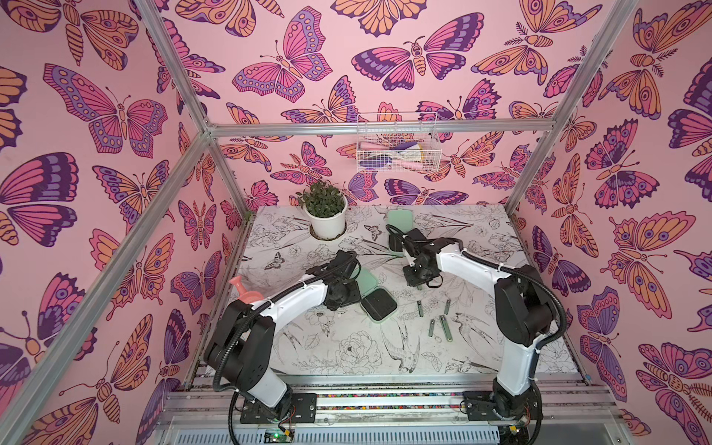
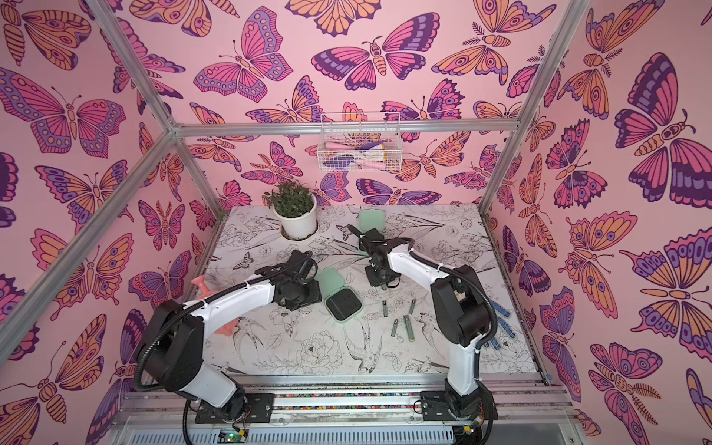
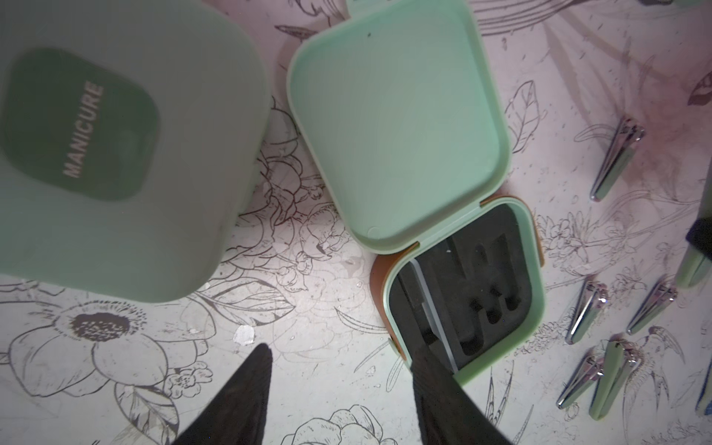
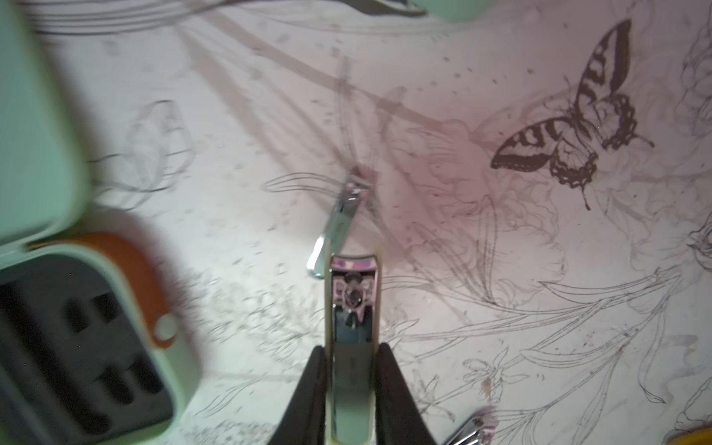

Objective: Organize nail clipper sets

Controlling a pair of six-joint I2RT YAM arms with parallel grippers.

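Observation:
An open mint case (image 3: 460, 289) with a dark slotted insert stands mid-table, its lid (image 3: 400, 126) folded back. My left gripper is left of that case, fingers spread, nothing between them. A closed mint case marked MANICURE (image 3: 118, 148) looms large and blurred in the left wrist view; the arm hides it from above. My right gripper is shut on a green nail clipper (image 4: 352, 393), metal head outward, right of the open case. Several clippers lie loose, including one long clipper (image 1: 445, 328) and a short clipper (image 3: 588, 310). One slot in the insert holds a thin silver tool; the other slots look empty.
Another open mint case (image 1: 399, 218) stands at the back, partly behind the right arm. A potted plant (image 1: 325, 215) is back left, a pink object (image 1: 244, 290) at the left edge. Blue-handled tools (image 2: 506, 326) lie far right. The front middle is bare.

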